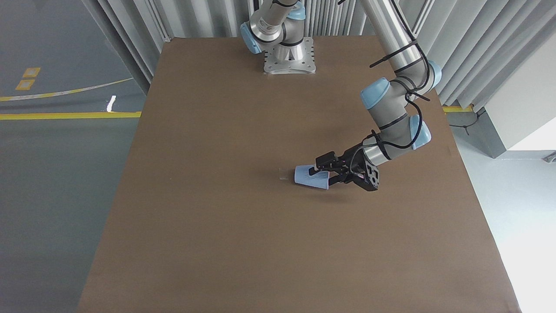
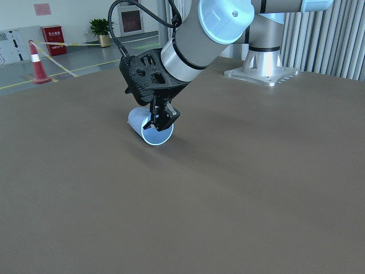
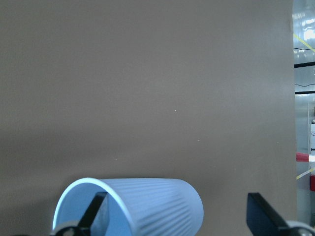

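A light blue ribbed plastic cup (image 1: 306, 177) lies on its side on the brown table (image 1: 234, 219), its open mouth toward my gripper (image 1: 320, 176). In the left view the cup (image 2: 137, 121) is under the black gripper body (image 2: 149, 80). The wrist view shows my fingers apart: one finger (image 3: 96, 214) is at the mouth of the cup (image 3: 162, 206), the other (image 3: 263, 214) stands beyond its closed end, with space beside it.
My own arm's base (image 1: 289, 65) stands at the far edge of the table. The rest of the tabletop is bare. In the left view, a traffic cone (image 2: 37, 65) stands on the floor beyond.
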